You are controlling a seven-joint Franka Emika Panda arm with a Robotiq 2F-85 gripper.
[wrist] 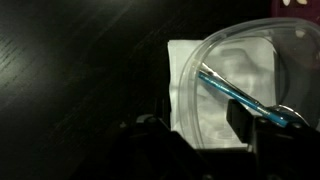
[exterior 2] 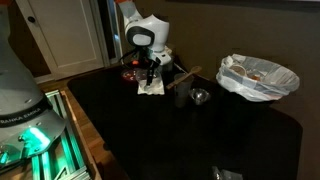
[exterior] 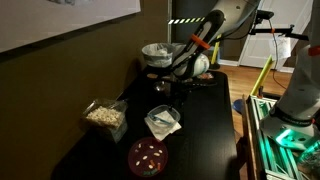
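Observation:
A clear plastic container (wrist: 184, 88) rests partly over a white napkin (wrist: 178, 52), with a blue-handled utensil (wrist: 238, 95) lying inside it. Exterior view 1 shows the same container (exterior: 161, 113) on the dark table, just nearer the viewer than my gripper (exterior: 180, 96). Seen from the wrist, my gripper is open over the container's near edge, and no object shows gripped between its fingers. In exterior view 2 the arm hides much of the container, while the napkin (exterior 2: 152, 88) remains visible.
A dark red plate (exterior: 135, 165) holding small pieces stands close to the container. Left of it is a clear bag or tub (exterior: 108, 118) of pale bits. A lined white basket (exterior 2: 255, 80), a metal bowl (exterior 2: 199, 97) and a dark cup (exterior 2: 182, 98) stand farther off. In exterior view 2 the front of the table is clear but for a small crumpled item.

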